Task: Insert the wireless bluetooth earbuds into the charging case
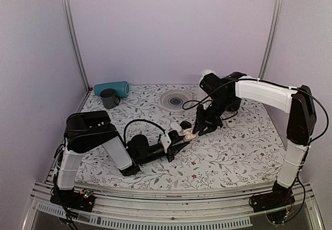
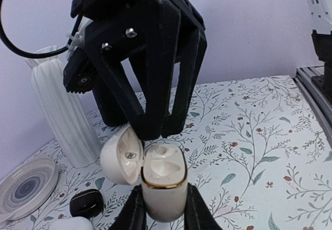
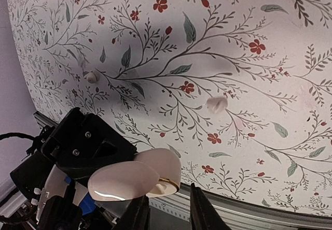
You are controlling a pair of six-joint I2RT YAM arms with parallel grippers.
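Observation:
My left gripper is shut on the white charging case [image 2: 165,201], which has a gold line at its rim. Its lid [image 2: 116,157] stands open, and the case is held above the table. Right over the case's inside, the fingertips of my right gripper point down, part open, with nothing visible between them. Two small pale pieces, which look like earbuds, lie on the patterned table in the right wrist view: one earbud [image 3: 92,76] at the left, another earbud [image 3: 217,104] near the middle. Whether the case's wells hold anything, I cannot tell.
A teal cylinder [image 1: 111,88] and a dark mug [image 1: 109,98] sit at the back left, with a round ringed dish [image 1: 175,100] at the back centre. A small black object [image 2: 86,203] lies behind the case. The table's front right is clear.

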